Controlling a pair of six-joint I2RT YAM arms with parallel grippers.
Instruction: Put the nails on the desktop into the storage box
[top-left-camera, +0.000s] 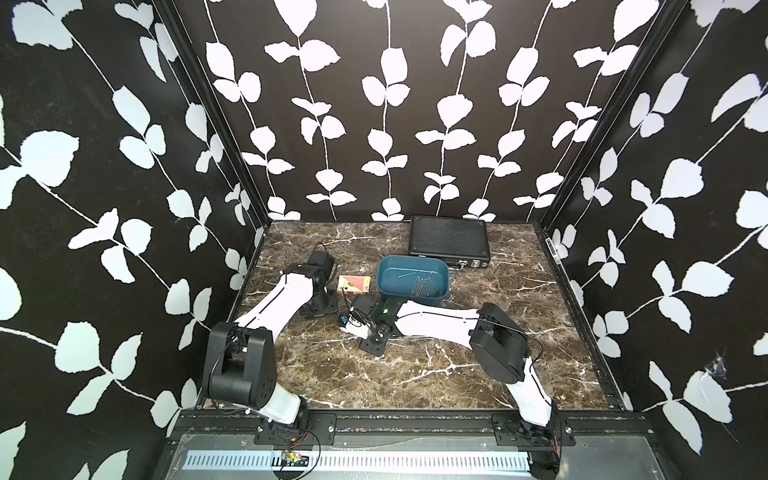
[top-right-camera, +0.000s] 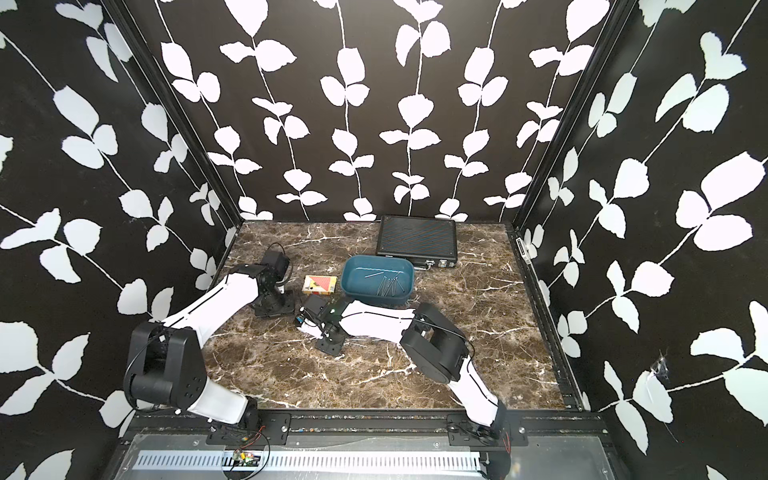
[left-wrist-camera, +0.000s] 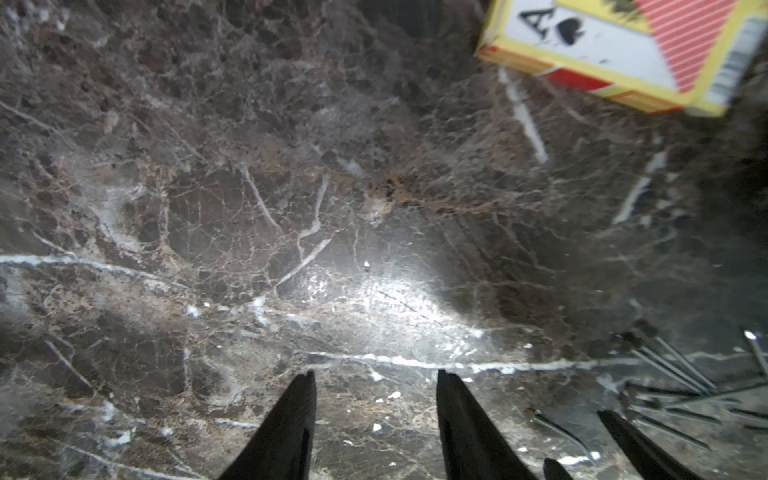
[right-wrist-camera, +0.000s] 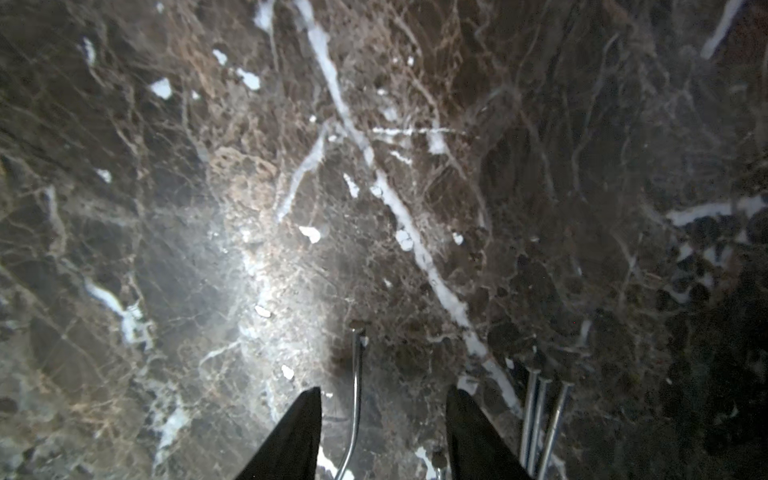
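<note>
Several loose nails (left-wrist-camera: 676, 376) lie on the marble desktop at the lower right of the left wrist view. In the right wrist view, one bent nail (right-wrist-camera: 356, 384) lies in the gap between the fingers of my open right gripper, not clamped. A small cluster of nails (right-wrist-camera: 542, 416) shows beyond that gripper's right finger. My left gripper is parted over bare desktop, left of the nails, with nothing between its fingers. The blue storage box (top-left-camera: 384, 265) stands behind the right gripper, with several nails (top-left-camera: 424, 285) inside.
A yellow and red card box (top-left-camera: 353, 284) lies left of the storage box, close to both grippers. A black case (top-left-camera: 449, 238) rests at the back. Dark fingers (left-wrist-camera: 640, 444) intrude at the lower right of the left wrist view. The desktop's front and right are clear.
</note>
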